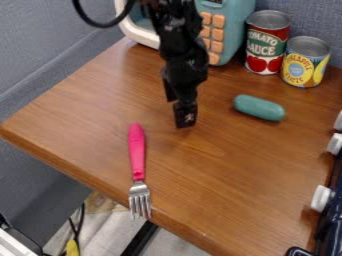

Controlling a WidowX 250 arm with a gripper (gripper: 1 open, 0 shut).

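Note:
My black gripper point(183, 112) points down over the wooden table point(94, 110) near its middle; whether its fingers are apart is hard to make out. A pink-handled fork point(138, 170) lies ahead of it toward the front edge, tines to the front. To its right lies a teal oblong object point(259, 107).
A teal toy appliance point(227, 30), a red tomato sauce can point(266, 45) and a yellow can point(305, 64) stand at the back. A dark panel with white knobs point(325, 220) lines the right edge. The table's left part is clear.

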